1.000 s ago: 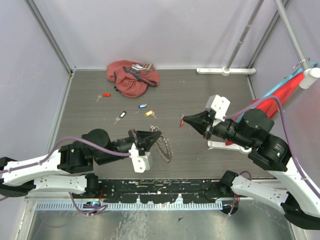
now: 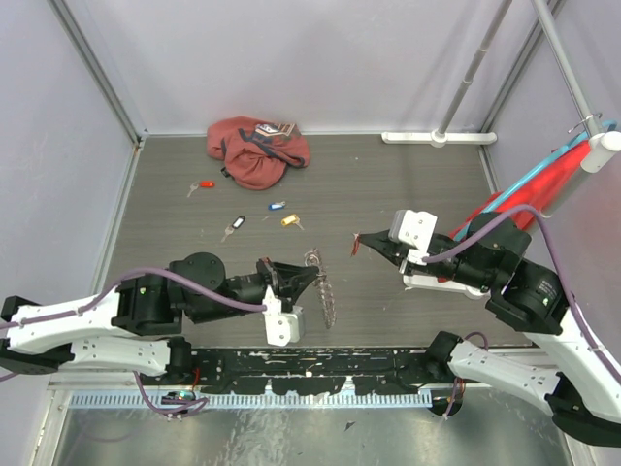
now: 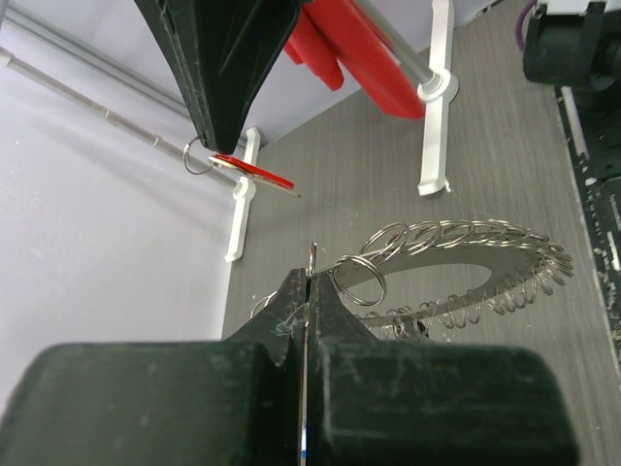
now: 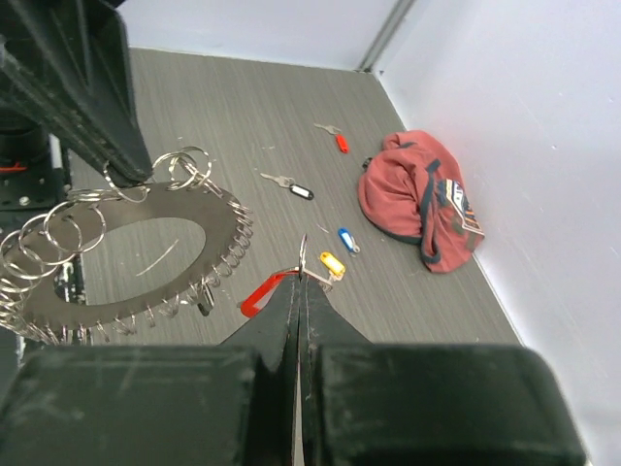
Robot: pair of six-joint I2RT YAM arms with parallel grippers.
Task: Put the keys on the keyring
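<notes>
My left gripper is shut on one small loop of the keyring, a large flat metal hoop lined with several wire loops. In the top view the hoop hangs almost edge-on beside that gripper. To the right and apart from it, my right gripper is shut on the thin split ring of a key with a red tag. The left wrist view shows this ring under the right fingertips, with the red tag sticking out sideways. Key and hoop do not touch.
On the grey table lie a red-tagged key, a black-tagged key, a blue tag and a yellow-tagged key. A red cloth bag rests at the back. White stand feet are at the right.
My left gripper has moved rightward and a little toward the front, and the keyring has turned from a wider oval to nearly edge-on. The right gripper has shifted slightly, still with the red-tagged key.
</notes>
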